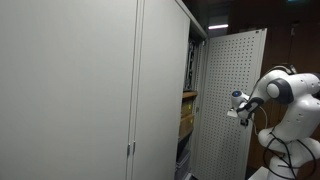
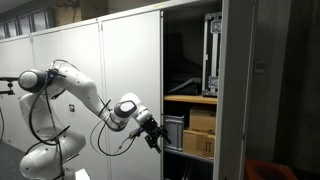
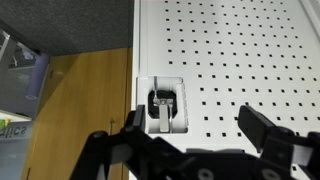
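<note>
An open cabinet door with a white perforated inner face [image 1: 225, 80] stands beside my arm. In the wrist view a dark latch or handle in a pale recessed plate [image 3: 160, 105] sits near the edge of the perforated door [image 3: 230, 65]. My gripper is open, its dark fingers spread wide at the bottom of the wrist view, with nothing between them. The latch plate appears between them, nearer the left finger; no contact shows. From the second outside view, the gripper [image 2: 154, 138] hangs in front of the cabinet.
Inside the cabinet, cardboard boxes [image 2: 201, 133] and a grey bin [image 2: 174, 130] stand on shelves below a wooden shelf [image 2: 190, 99]. Large closed white panels [image 1: 65, 90] lie to the left. A wooden surface [image 3: 72, 105] borders the latch side.
</note>
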